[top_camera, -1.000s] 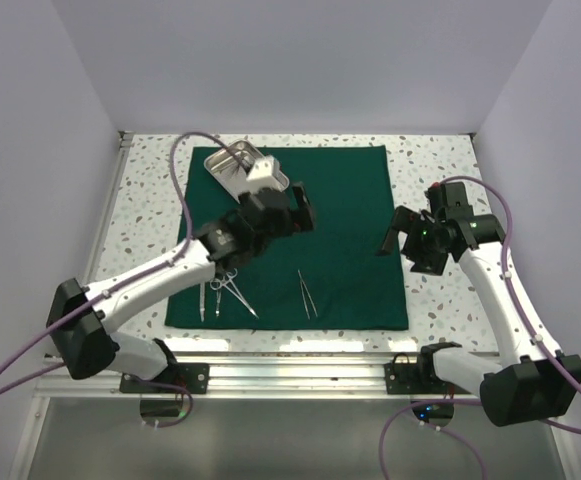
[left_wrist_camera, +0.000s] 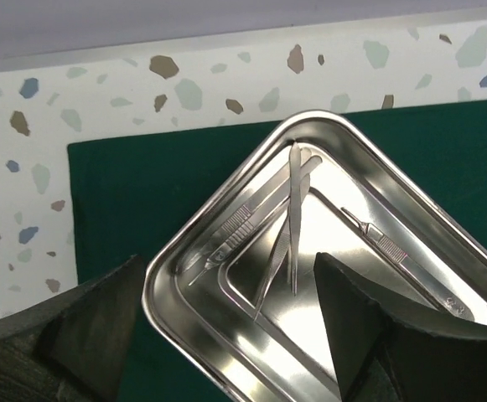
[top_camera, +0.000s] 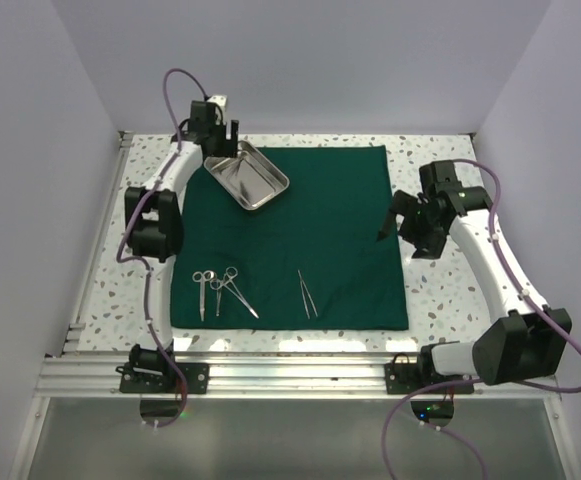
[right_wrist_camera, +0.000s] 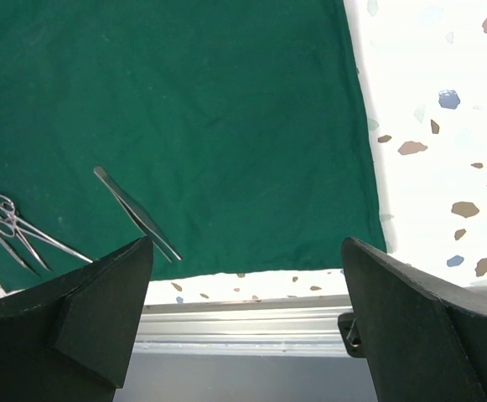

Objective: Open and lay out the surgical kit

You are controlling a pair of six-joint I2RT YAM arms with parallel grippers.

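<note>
The steel tray (top_camera: 279,172) lies at an angle on the back left of the green cloth (top_camera: 300,240). In the left wrist view it holds tweezers (left_wrist_camera: 294,218) crossed over a couple of scalpel handles (left_wrist_camera: 256,213), and a separate handle (left_wrist_camera: 406,268) to the right. My left gripper is above the tray's corner, its fingers apart with nothing between them. Over the cloth's right edge, my right gripper stands open and empty. Scissor-like instruments (top_camera: 228,290) lie at the front left of the cloth, with another pair of tweezers (top_camera: 307,294) to their right.
Speckled table (top_camera: 440,300) surrounds the cloth, with metal rails (top_camera: 300,372) along the front. The cloth's middle and back right are bare. Walls stand at the back and both sides.
The left arm has swung from over the front instruments to the back left, and its gripper now hangs above the tray. The right arm has shifted only slightly. The laid-out instruments have stayed put.
</note>
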